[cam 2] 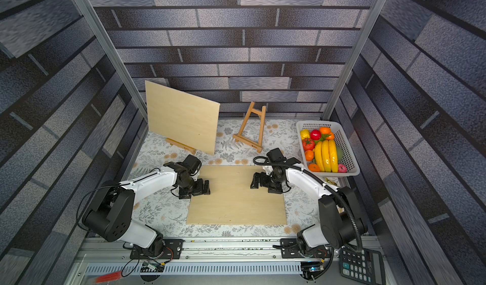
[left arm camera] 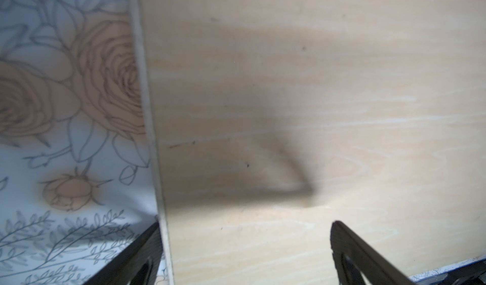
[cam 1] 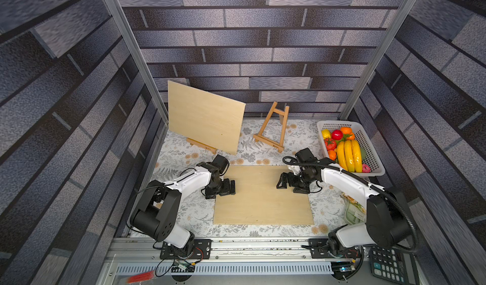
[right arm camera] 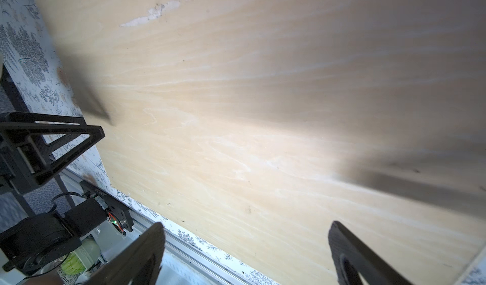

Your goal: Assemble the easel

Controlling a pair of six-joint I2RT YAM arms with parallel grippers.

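Observation:
A pale wooden board (cam 1: 260, 204) lies flat on the patterned cloth between the arms. A second board (cam 1: 205, 115) leans on a small wooden easel at the back left; only the stand's lower ledge (cam 1: 202, 144) shows. To its right stands a bare wooden easel (cam 1: 267, 139). My left gripper (cam 1: 221, 189) is open at the flat board's left edge; in the left wrist view that edge runs up beside the left fingertip (left arm camera: 147, 254). Over the board's right part, my right gripper (cam 1: 292, 183) is open with nothing between its fingers. Whether either gripper touches the board cannot be told.
A grey basket (cam 1: 375, 156) of toy fruit stands at the back right. More items (cam 1: 354, 204) lie partly hidden behind the right arm. Bare cloth shows between the flat board and the easels. A calculator (cam 1: 389, 265) sits at the front right.

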